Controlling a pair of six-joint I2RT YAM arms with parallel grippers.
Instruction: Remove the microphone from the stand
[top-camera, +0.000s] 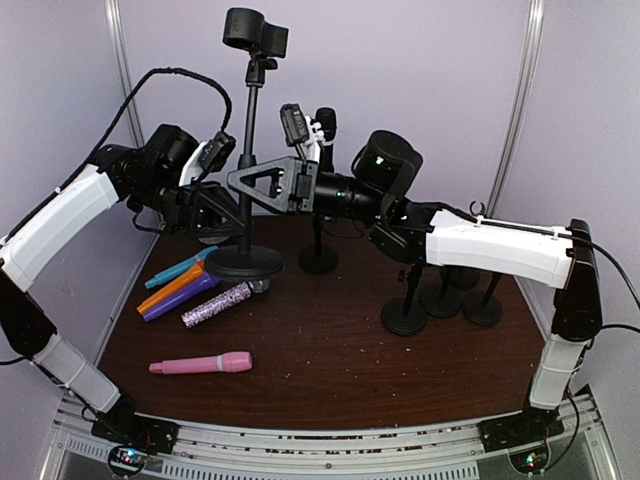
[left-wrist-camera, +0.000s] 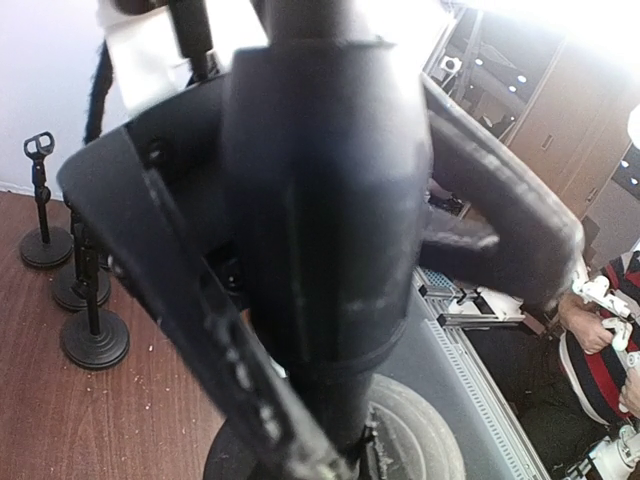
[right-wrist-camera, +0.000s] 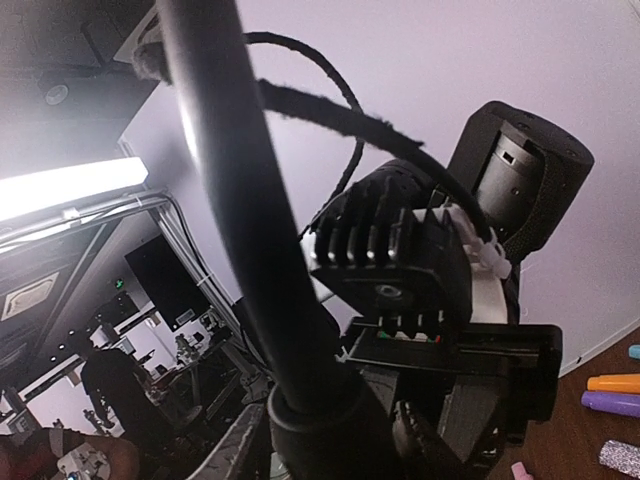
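A black stand (top-camera: 250, 120) is held upright in the air, its holder (top-camera: 255, 30) empty at the top and its round base (top-camera: 243, 263) below. My left gripper (top-camera: 230, 215) is shut on its lower pole; in the left wrist view the thick collar (left-wrist-camera: 325, 200) fills the fingers. My right gripper (top-camera: 250, 185) is part open around the pole at the collar, whose top shows low in the right wrist view. Behind my right gripper, a black microphone (top-camera: 326, 122) stands on another stand, partly hidden.
Several coloured microphones lie at the left, including a pink one (top-camera: 200, 364) at the front and a glittery one (top-camera: 215, 307). Several empty stands (top-camera: 405, 316) stand at the right. The front middle of the table is clear.
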